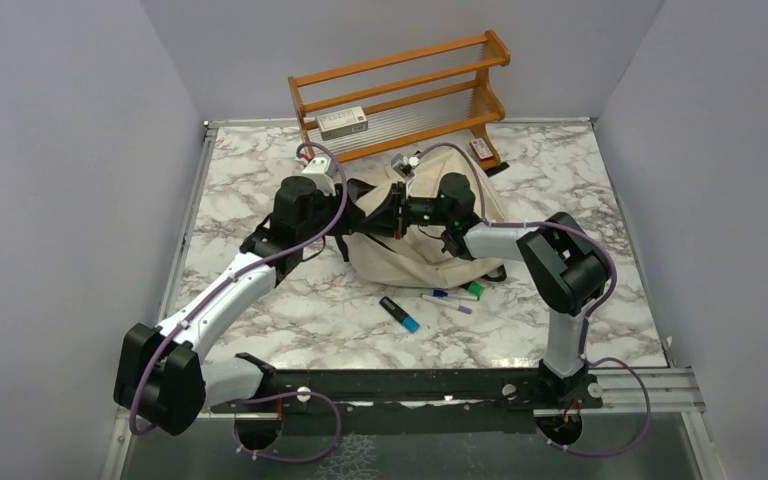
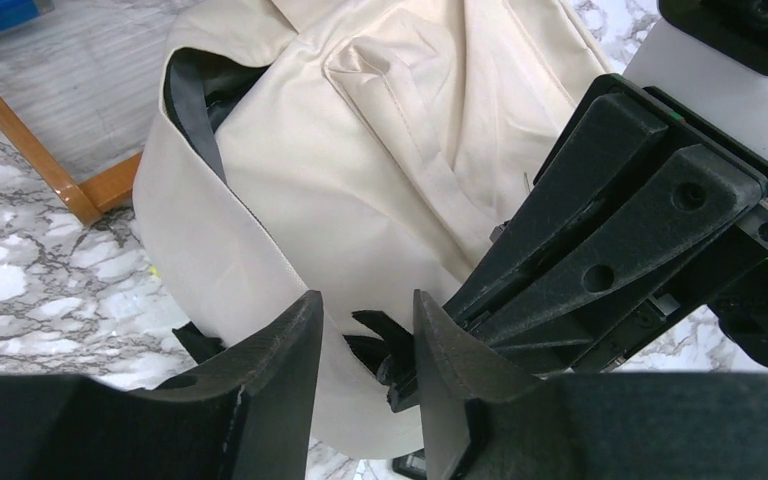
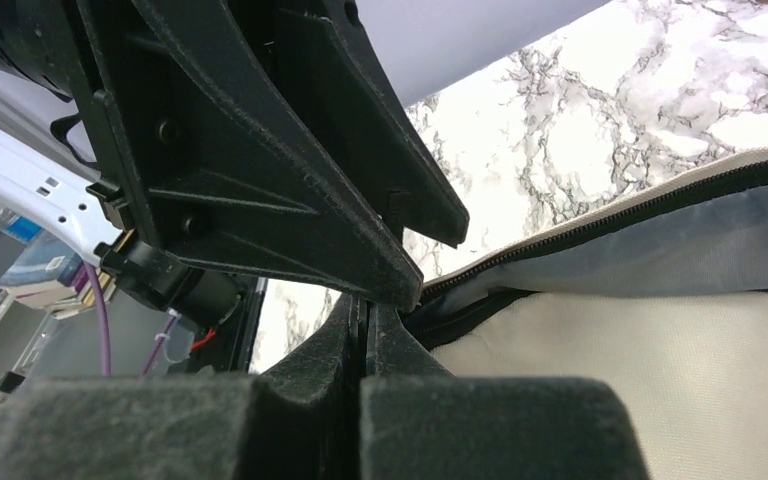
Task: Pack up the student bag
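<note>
The beige student bag (image 1: 400, 262) lies on the marble table with its zipped mouth gaping; its dark lining (image 3: 660, 245) shows in the right wrist view. My left gripper is part open at the bag's left edge, with a clear gap between its fingertips. Black pieces and the tip of the other gripper appear beyond that gap. Close against it, my right gripper is shut at the zipped edge. I make out no object between its fingers; whether thin fabric is pinched there is hidden. Both grippers nearly meet in the top view.
In front of the bag lie a black-and-blue stick (image 1: 400, 313), a purple-ended pen (image 1: 447, 303), a blue-capped pen (image 1: 452, 294) and a green item (image 1: 475, 289). Behind stands a wooden rack (image 1: 400, 85) holding a white box (image 1: 342, 122). Free table lies at both sides.
</note>
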